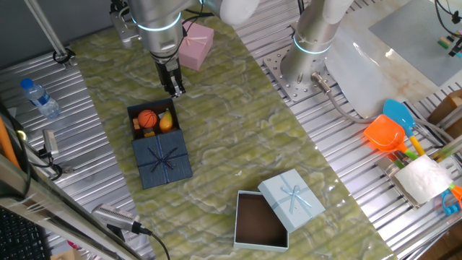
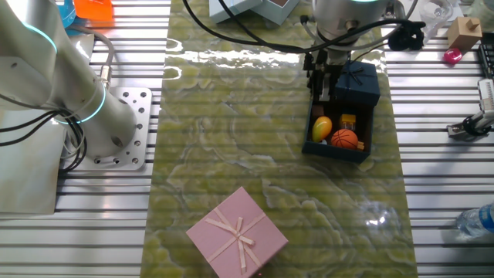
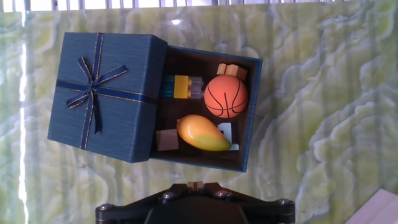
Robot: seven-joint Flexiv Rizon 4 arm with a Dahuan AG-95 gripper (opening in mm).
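Observation:
My gripper [image 1: 176,93] hangs above the green marbled cloth, just off the open end of the dark blue box [image 1: 132,124]. In the wrist view the gripper is shut, its fingertips together and nothing visible between them. A dark blue lid [image 3: 106,96] with a ribbon bow covers part of the box. In the uncovered part are an orange toy basketball [image 3: 226,96], a yellow-orange mango [image 3: 202,132], a yellow block piece [image 3: 181,87] and small wooden blocks [image 3: 231,70]. A pale piece lies partly hidden beside the mango.
A light blue box [image 1: 261,221] stands open and empty-looking, its bowed lid [image 1: 292,200] leaning across one edge. The pink box [image 2: 237,234] is closed. Toy shovels [image 1: 386,133] lie off the cloth, and a water bottle [image 1: 41,99] is on the opposite side. The cloth's middle is clear.

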